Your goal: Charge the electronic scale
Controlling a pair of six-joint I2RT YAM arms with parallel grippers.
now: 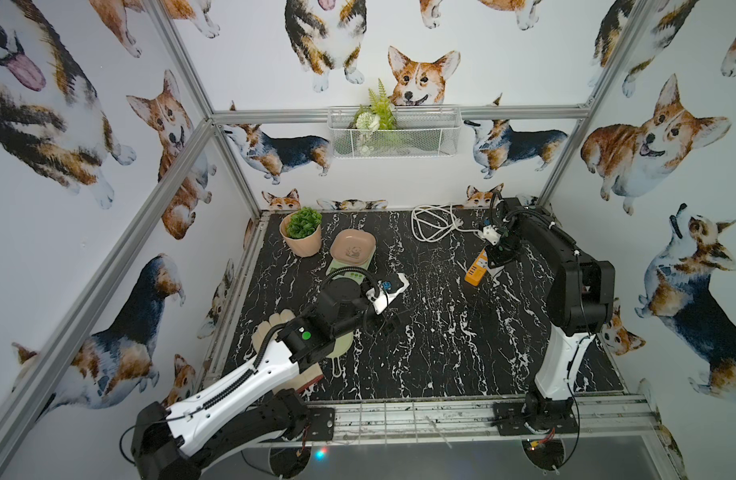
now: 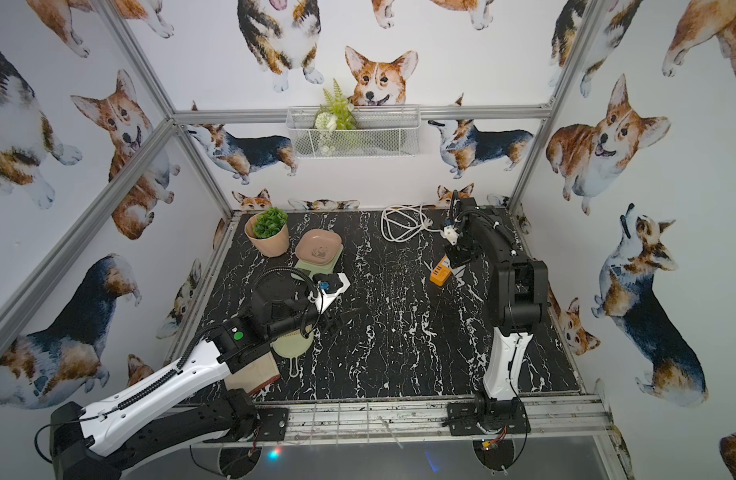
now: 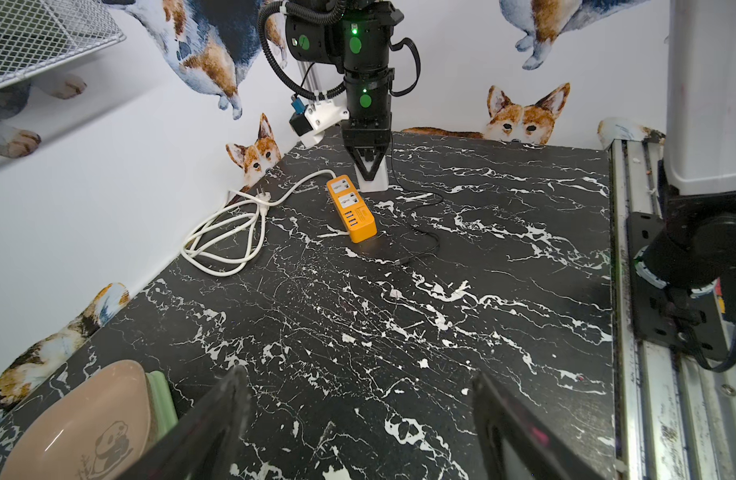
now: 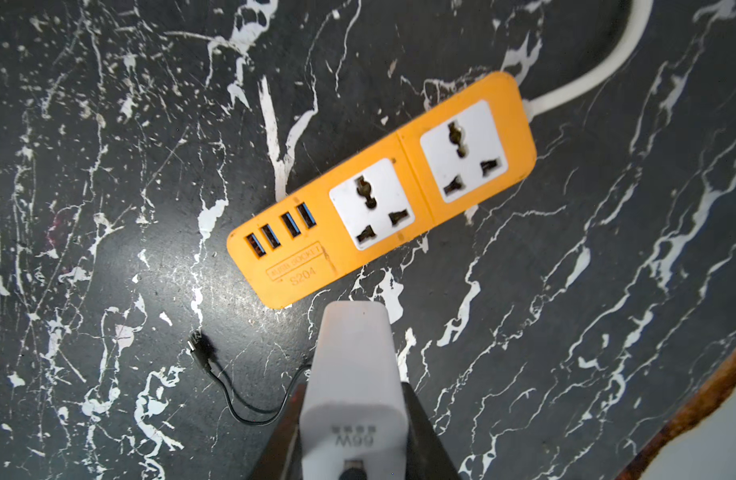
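An orange power strip (image 4: 456, 192) with two sockets and USB ports lies at the back right of the table. Just beside it my right gripper is shut on a white 66W charger (image 4: 353, 352), held above the table. A black cable (image 4: 238, 416) with a small plug lies below. Over the left-middle of the table, my left gripper is part open, nothing seen between its fingers. The electronic scale is not clearly identifiable; a green item (image 3: 161, 400) sits under a pink dish (image 3: 80, 424) on the left.
A coiled white cord (image 1: 432, 224) lies at the back. A potted plant (image 1: 302, 236) stands back left; a pale glove and a green round item lie front left, partly behind my left arm. A wire basket (image 1: 392, 136) hangs on the back wall. The middle and front right are clear.
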